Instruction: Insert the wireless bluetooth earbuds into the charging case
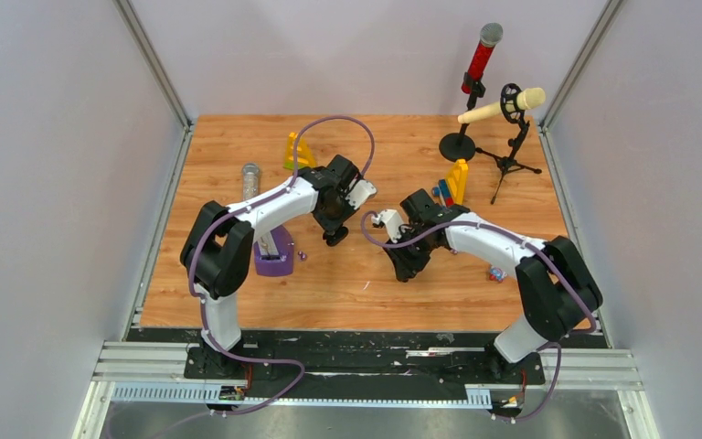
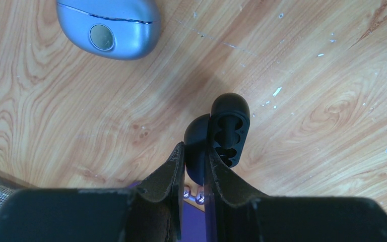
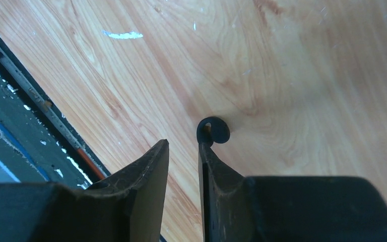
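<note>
The black charging case is gripped in my left gripper, which is shut on it above the table. Its lid stands open, and the hollows inside face the camera, with no earbud that I can make out. A small black earbud lies on the wood in the right wrist view. Over it my right gripper is partly open. One fingertip overlaps the earbud's lower end in that view; whether they touch I cannot tell. From the top, the right gripper hides the earbud.
A silver-blue rounded object lies near the case. The purple item with small purple beads sits left. Toy blocks and microphone stands occupy the back right. The front middle of the table is clear.
</note>
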